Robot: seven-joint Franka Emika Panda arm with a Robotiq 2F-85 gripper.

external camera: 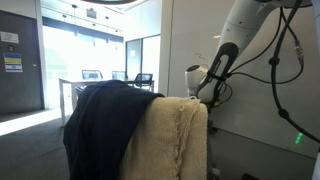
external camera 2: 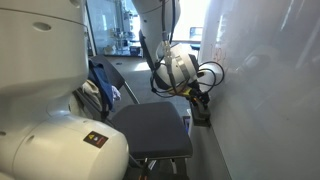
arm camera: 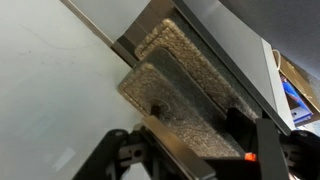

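Note:
In the wrist view, a worn, brown-grey eraser-like block (arm camera: pixel 172 96) lies aslant just beyond my gripper. Its near end reaches in between the fingers, which stand apart. Whether either finger touches it cannot be made out. A second speckled strip or block (arm camera: pixel 190 52) runs alongside, on or against a grey ledge (arm camera: pixel 236 47). Exterior view 2 has the gripper (external camera 2: pixel 199 98) low beside the white wall panel, over a dark ledge; the block is not discernible there. Towels partly hide the hand in exterior view 1.
A pale, smooth board (arm camera: pixel 70 90) fills the wrist view's left side. Dark and cream towels (external camera: pixel 180 135) drape over something in the foreground. A dark flat seat or tabletop (external camera 2: pixel 150 130) stands beside the arm, and loose cables (external camera: pixel 275 75) hang along it.

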